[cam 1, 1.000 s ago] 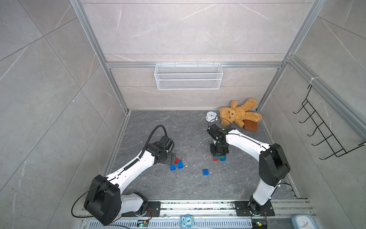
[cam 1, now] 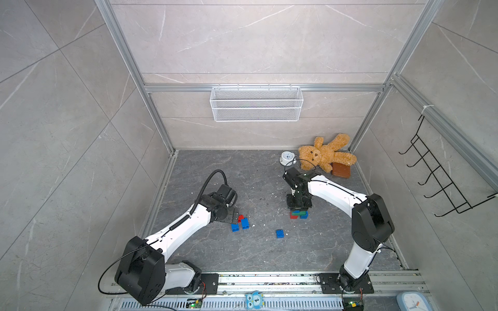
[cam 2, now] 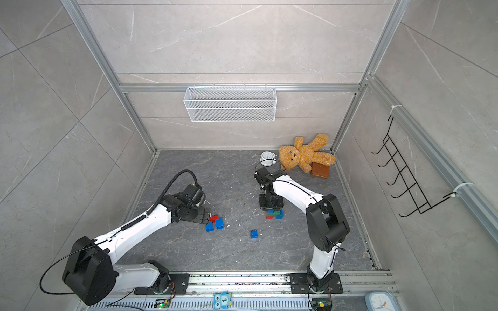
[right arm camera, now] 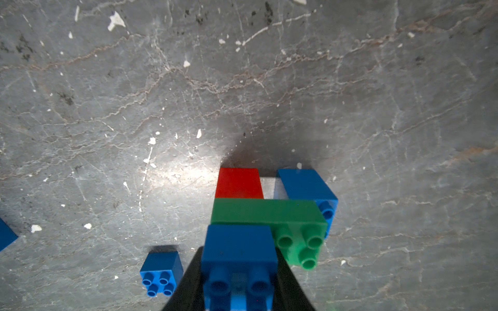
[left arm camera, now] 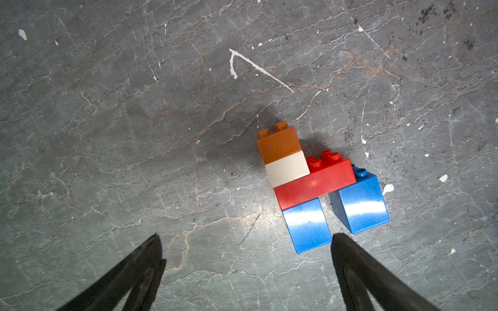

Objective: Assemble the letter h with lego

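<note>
My right gripper is shut on a blue brick [right arm camera: 239, 243], over or against a green brick [right arm camera: 259, 210]; beneath are a red brick [right arm camera: 238, 181] and a second blue brick [right arm camera: 303, 184]. My left gripper is open above a group of bricks: orange [left arm camera: 279, 145], white [left arm camera: 286, 168], red [left arm camera: 316, 184] and two blue ones [left arm camera: 306, 225] [left arm camera: 363, 204]. A loose blue brick [cam 1: 279, 233] lies between the two groups.
A teddy bear [cam 1: 324, 154], a brown block [cam 1: 340, 170] and a white clock [cam 1: 287, 157] sit at the back right. The table [cam 1: 197, 165] is clear at back left.
My right gripper has shifted very slightly, still over the green brick group. The left arm has not moved.
</note>
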